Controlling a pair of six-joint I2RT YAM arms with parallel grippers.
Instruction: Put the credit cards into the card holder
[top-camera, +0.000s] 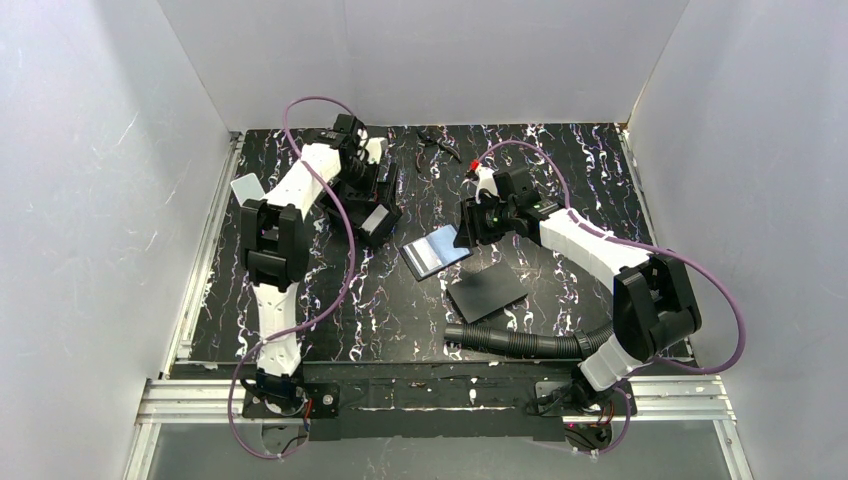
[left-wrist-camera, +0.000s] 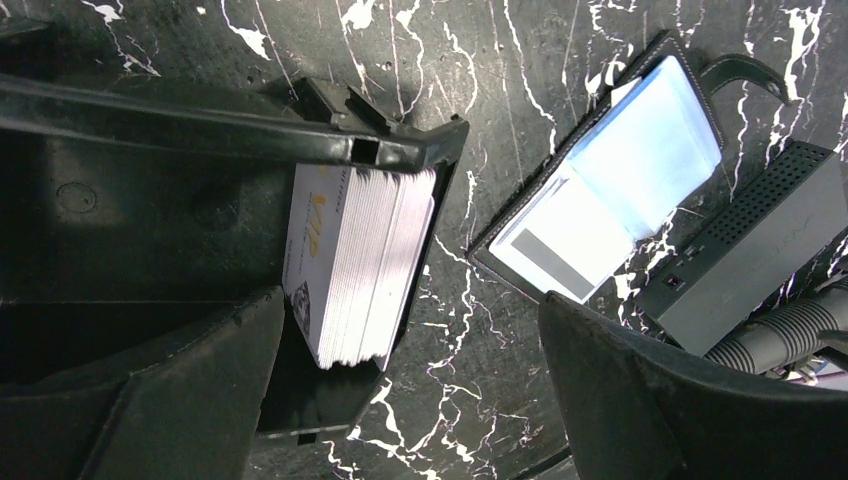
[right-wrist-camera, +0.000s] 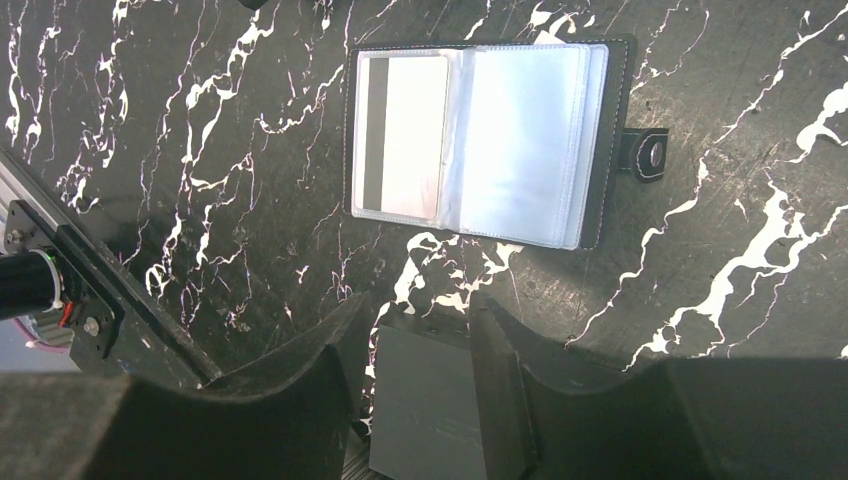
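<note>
A row of white credit cards (left-wrist-camera: 370, 260) stands on edge in the corner of a black box (left-wrist-camera: 150, 230); the front one is marked VIP. My left gripper is open above the box, its fingers on either side of the card row and nothing gripped. The black card holder (left-wrist-camera: 650, 130) lies open on the table, a striped card (right-wrist-camera: 412, 135) in its left pocket and the clear right pocket (right-wrist-camera: 520, 140) looking empty. My right gripper hangs near the holder, fingers part open with nothing between them.
A flat dark grey box (top-camera: 487, 292) sits in front of the holder, and a ribbed black hose (top-camera: 520, 342) lies along the front edge. Pliers (top-camera: 438, 145) are at the back, a white item (top-camera: 248, 188) at the left. The marble table is clear between box and holder.
</note>
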